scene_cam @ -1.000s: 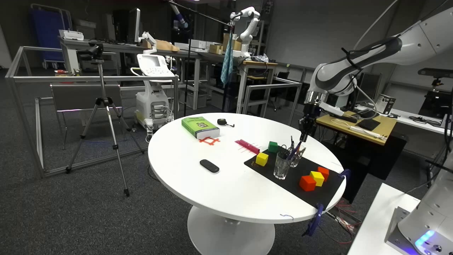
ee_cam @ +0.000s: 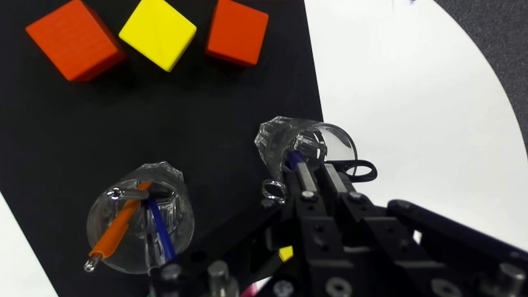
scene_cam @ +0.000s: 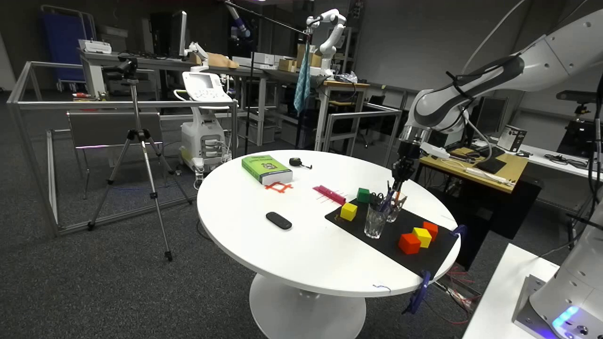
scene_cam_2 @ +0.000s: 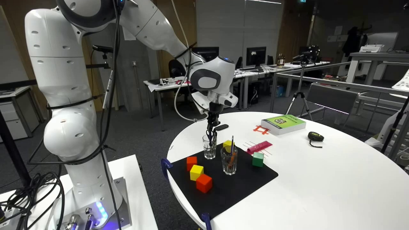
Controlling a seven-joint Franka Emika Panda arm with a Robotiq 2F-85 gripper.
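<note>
My gripper points down over the mouth of a clear glass (ee_cam: 277, 138) near the black mat's edge. Its fingers are close together, apparently shut on a blue-purple pen (ee_cam: 295, 159), whose lower part shows inside that glass; the grip itself is hidden by the fingers. A black loop handle (ee_cam: 366, 170), like that of scissors, sticks out at the glass rim beside the fingers. The second glass (ee_cam: 187, 218) holds an orange pen (ee_cam: 119, 227), a blue pen (ee_cam: 161, 230) and other slim items. In exterior view 2 my gripper (scene_cam_2: 210, 134) stands at the left glass (scene_cam_2: 209, 152).
On the mat (scene_cam_2: 241, 191) sit two red cubes and a yellow one (scene_cam_2: 196, 172) in a row, plus a green cube (scene_cam_2: 258, 159) and another yellow cube (scene_cam: 348, 212). A green book (scene_cam: 265, 168), black remote (scene_cam: 278, 220) and tape measure (scene_cam: 296, 162) lie farther off. Blue clamps (scene_cam: 419, 294) grip the edge.
Over the last second my gripper has come down and slightly left in exterior view 1, closer to the glasses. The purple pen has gone lower with it. Cubes and glasses look unmoved.
</note>
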